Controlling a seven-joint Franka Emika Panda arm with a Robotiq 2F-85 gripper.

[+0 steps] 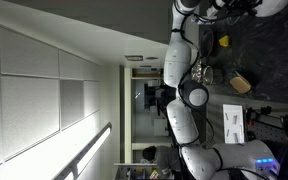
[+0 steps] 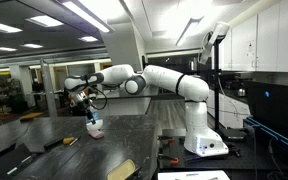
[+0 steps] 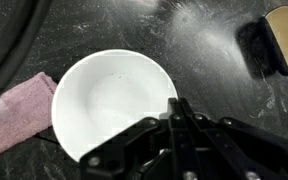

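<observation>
A white bowl fills the middle of the wrist view, its opening facing the camera. My gripper is at the bowl's right-hand rim, shut, with the thin rim apparently between its fingertips. In exterior view 2 the bowl shows at the end of the outstretched arm, close to the gripper. Only part of the bowl appears at the top edge of exterior view 1, beside the gripper. The fingertips are too small there to make out.
A pink cloth lies beside the bowl in the wrist view. A dark-handled tan object lies at upper right. A yellow item and a tan block sit on the dark table, with open surface between.
</observation>
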